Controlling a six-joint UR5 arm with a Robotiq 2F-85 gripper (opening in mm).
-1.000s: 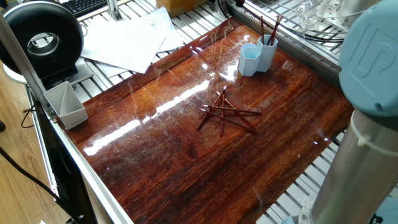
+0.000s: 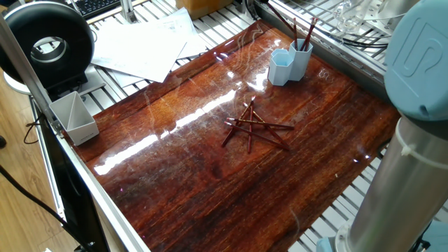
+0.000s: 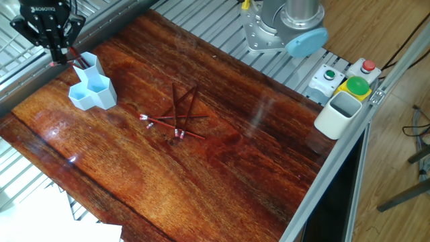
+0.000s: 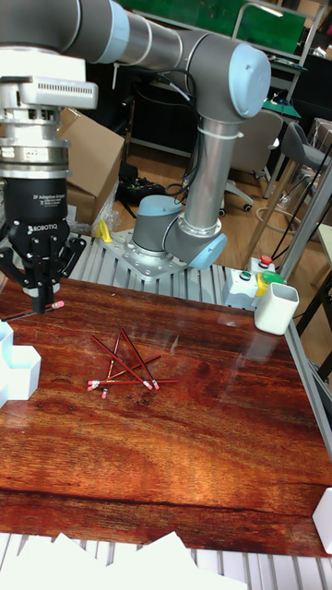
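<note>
Several dark red pencils lie crossed in a loose pile on the brown wooden board, their eraser ends towards one side. A light blue holder of joined hexagonal cups stands near the board's edge, with a few pencils upright in one cup. Above and beside that holder, my gripper points downward, shut on a pencil lying nearly level across its fingertips, eraser end out to one side. The gripper also shows at the top left of exterior view 2; exterior view 1 does not show it.
A white, open-topped box sits at the board's corner. Control buttons stand beside it, outside the board. White papers lie on the slatted frame. Much of the board around the pile is clear.
In exterior view 1 the arm's blue joint cover at the right has shifted slightly. The pencil pile and the holder look unmoved.
</note>
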